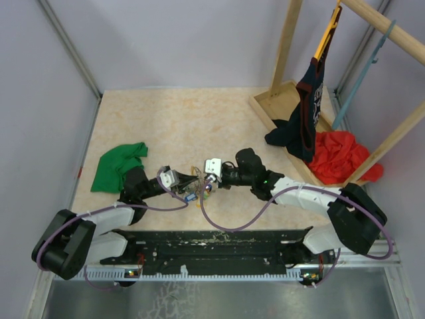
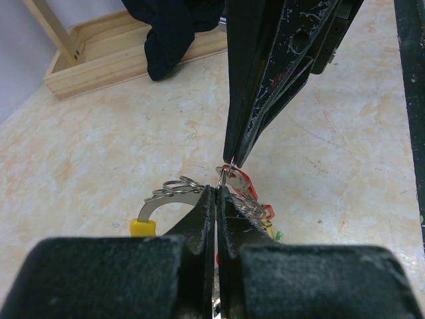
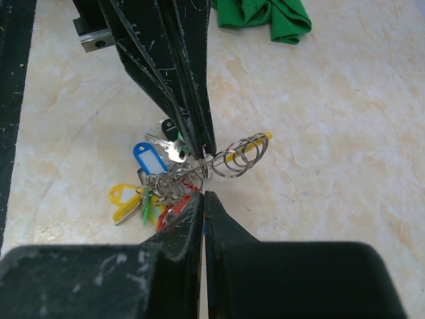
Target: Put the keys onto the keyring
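My two grippers meet over the keys near the front middle of the table. My left gripper is shut, a thin piece of metal at its fingertips. My right gripper is also shut, its tips on thin metal wire; which ring each holds I cannot tell exactly. Below and around them is a bunch of silver rings (image 3: 246, 151) and keys with coloured tags: a blue tag (image 3: 149, 157), a yellow tag (image 3: 123, 194) and a red tag (image 3: 174, 211), partly hidden by the fingers.
A green cloth (image 1: 113, 169) lies at the left. At the right stands a wooden box frame (image 1: 272, 103) with a dark hanging cloth (image 1: 302, 119) and red cloth (image 1: 345, 156). The back middle of the table is clear.
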